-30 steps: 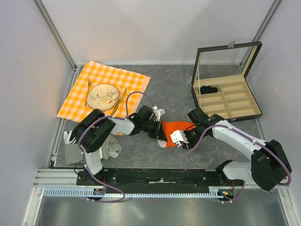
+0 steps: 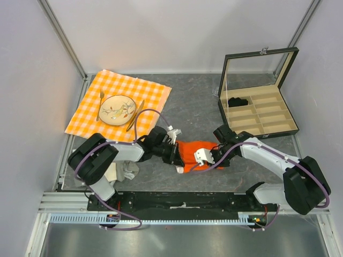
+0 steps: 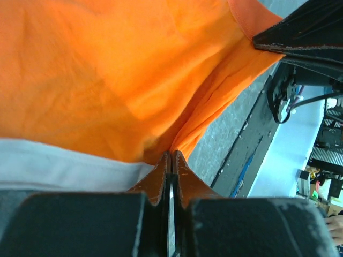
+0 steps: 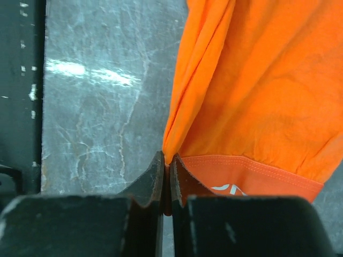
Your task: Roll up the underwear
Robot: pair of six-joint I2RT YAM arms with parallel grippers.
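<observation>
The orange underwear [image 2: 188, 152] lies spread on the grey table between my two arms, with a pale band along its left end. In the left wrist view, my left gripper is shut, and a thin fold of the cloth's near edge runs into its fingertips. My right gripper is shut on the near right corner, beside the stitched waistband [image 4: 257, 170]. Between the two grippers the near edge is drawn into a narrow gathered fold. The arms cover parts of the cloth in the top view.
A yellow checked cloth with a plate [image 2: 117, 110] and cutlery lies at the back left. The open compartment box [image 2: 257, 113] stands at the back right, a black item inside. Grey cloth [image 2: 127, 169] lies at the front left. Bare table shows between box and checked cloth.
My left gripper has moved left and slightly nearer the front, and the underwear's left end has shifted with it. The right gripper has moved slightly right and closed on the near corner.
</observation>
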